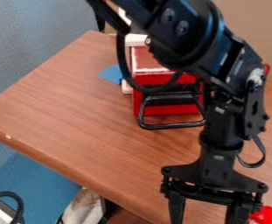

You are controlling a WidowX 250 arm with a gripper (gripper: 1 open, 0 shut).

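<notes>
My black gripper [208,210] points down at the lower right, over the wooden table [68,114], its two fingers spread apart with nothing seen between them. Just right of it a red object [270,216] is partly cut off by the frame. Behind the arm stands a red box [149,65] with a black metal frame on its front, partly hidden by the arm and cable.
A blue piece [110,74] lies left of the red box, by a white item [135,40]. The table's left part is clear. Beyond its near left edge are blue floor and some clutter with cables.
</notes>
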